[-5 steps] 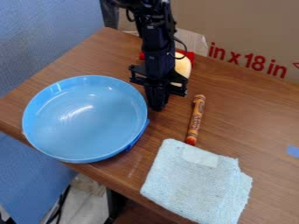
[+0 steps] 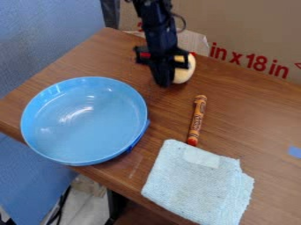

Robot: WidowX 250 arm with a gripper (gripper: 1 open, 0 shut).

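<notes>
My black gripper is at the top middle of the table, pointing down right beside a pale cream round object, which it partly hides; its fingertips are dark and hard to read. A blue plate lies on the left. An orange wrapped tube lies to the right of the plate, and a folded light blue cloth is at the front.
A cardboard panel with red printing stands behind the table. The table's left edge borders a blue surface. The right side of the table is mostly clear, with a small blue tape piece.
My gripper has moved back and slightly up, away from the plate's rim, toward the cream object. The plate, tube and cloth have not moved.
</notes>
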